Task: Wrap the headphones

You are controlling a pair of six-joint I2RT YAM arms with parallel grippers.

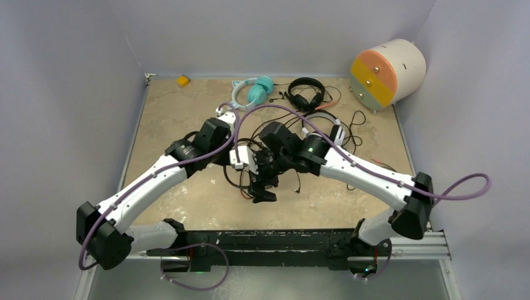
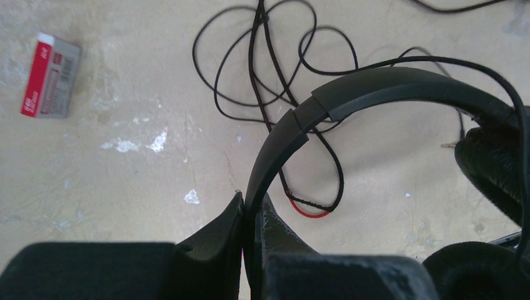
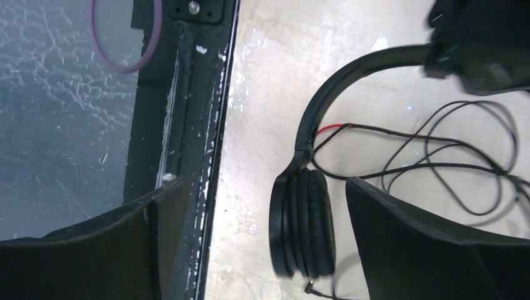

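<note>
Black headphones [image 2: 387,87] hang by the headband from my left gripper, which is shut around the band in the left wrist view. The left gripper itself is mostly hidden by the arms in the top view. My right gripper is open, its two dark fingers [image 3: 415,240] wide apart. One black ear cup [image 3: 303,222] shows in the gap between them in the right wrist view; neither finger visibly touches it. The cable [image 2: 256,62] lies in loose loops beneath the headphones, with a short red part [image 2: 306,212] near the band.
Teal headphones [image 1: 257,95], another black pair [image 1: 306,81] and a white pair [image 1: 336,134] lie at the back and right with tangled cords. A striped drum [image 1: 403,65] stands at the back right, a small yellow block [image 1: 182,80] at the back left. Front table looks clear.
</note>
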